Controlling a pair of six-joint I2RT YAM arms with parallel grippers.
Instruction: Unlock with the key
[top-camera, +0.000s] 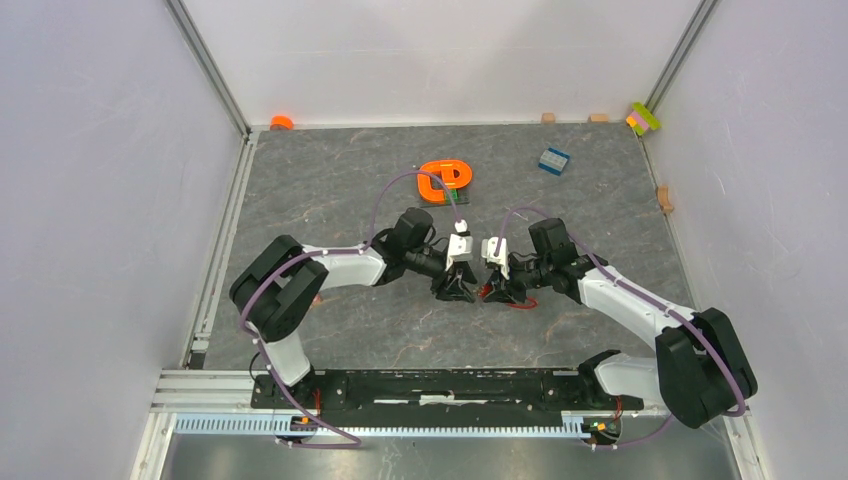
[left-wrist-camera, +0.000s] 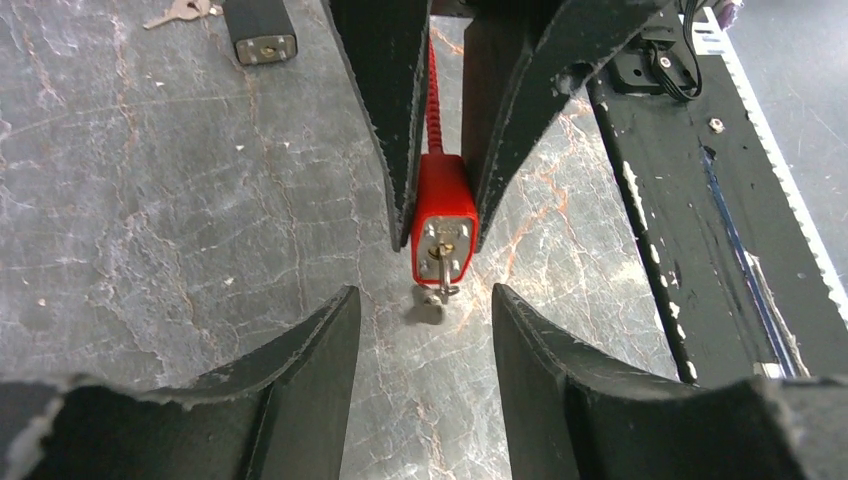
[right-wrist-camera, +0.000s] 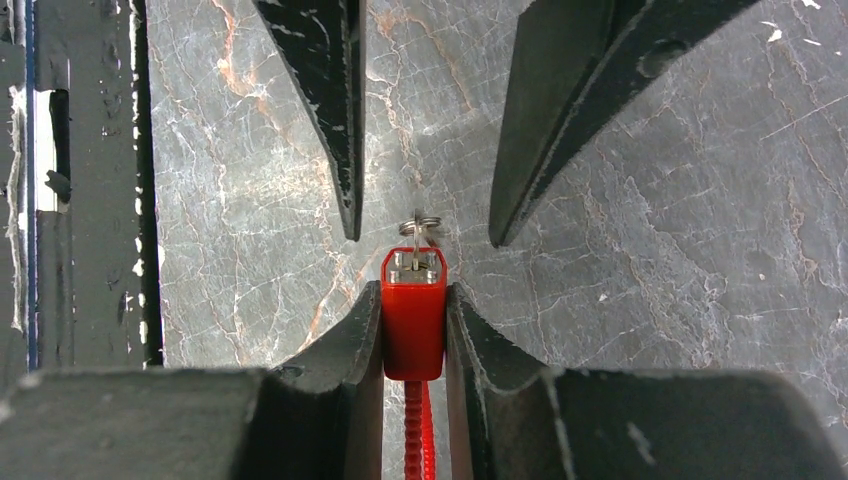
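A red padlock (right-wrist-camera: 413, 330) is held by my right gripper, which is shut on its body. Its keyhole face points toward my left gripper, and a small key (left-wrist-camera: 445, 272) stands in that face with a ring (right-wrist-camera: 420, 227) at its outer end. The red shackle (left-wrist-camera: 433, 105) trails behind, between the right fingers. My left gripper is open, its fingers (left-wrist-camera: 325, 350) spread to either side of the key's line. The key's ringed outer end is between them; in the right wrist view their tips stop just short of the padlock.
A black padlock (left-wrist-camera: 262, 30) and loose keys (left-wrist-camera: 185, 10) lie on the grey table in the left wrist view. Toward the back are an orange piece (top-camera: 444, 180) and a blue block (top-camera: 553, 161). The table's front middle is clear.
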